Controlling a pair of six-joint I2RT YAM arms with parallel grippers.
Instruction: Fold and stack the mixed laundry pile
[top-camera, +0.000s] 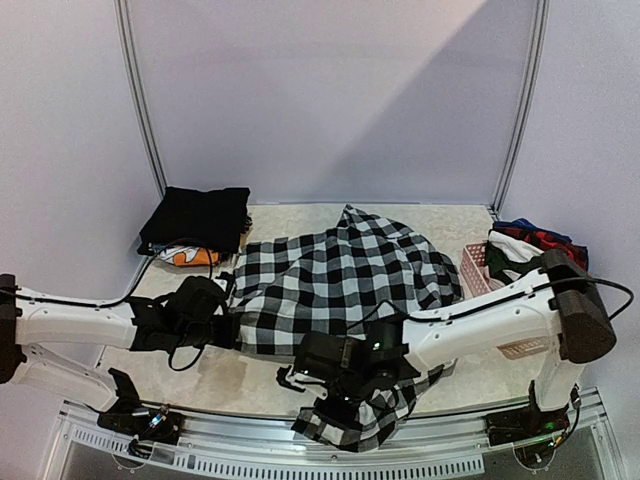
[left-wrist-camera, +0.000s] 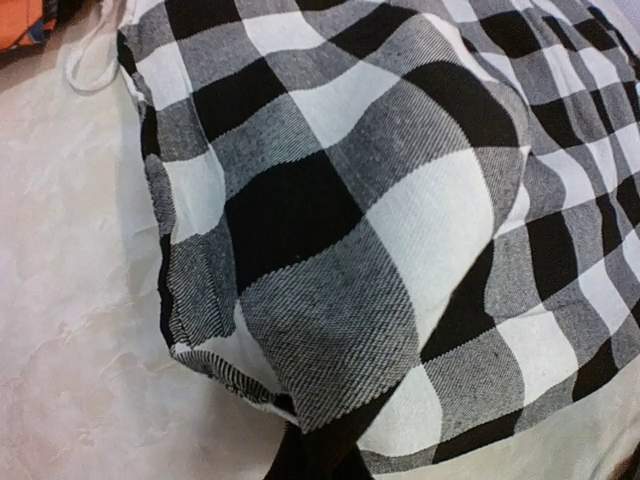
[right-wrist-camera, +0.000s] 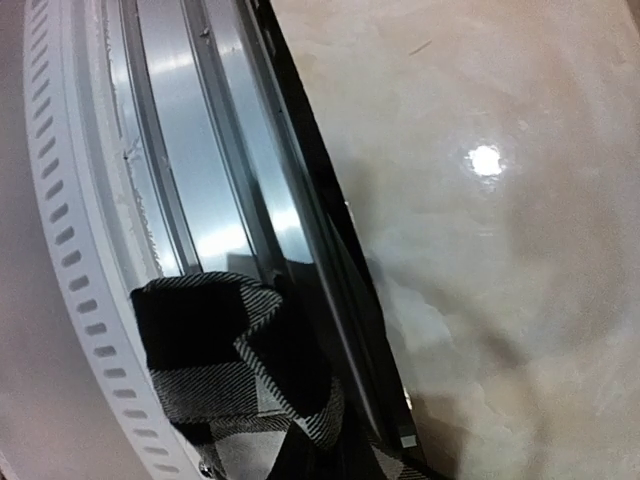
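Note:
A black-and-white checked shirt (top-camera: 320, 270) is spread across the middle of the table, wrinkled, with a peak at its far edge. My left gripper (top-camera: 236, 332) is at its near left corner. In the left wrist view, the checked cloth (left-wrist-camera: 330, 290) runs down to the fingertips, and the left gripper is shut on its edge. At the front, my right gripper (top-camera: 338, 408) is shut on another part of the shirt, which hangs over the table's front edge. The right wrist view shows this bunched fabric (right-wrist-camera: 210, 395) at the right gripper. The right arm hides part of the shirt.
A folded black garment (top-camera: 200, 215) tops a stack at the back left, above an orange-and-white piece (top-camera: 192, 257). At the right stands a pink basket (top-camera: 473, 268) heaped with mixed clothes (top-camera: 540, 245). Metal rails (top-camera: 250, 440) border the front. Bare table lies at front left.

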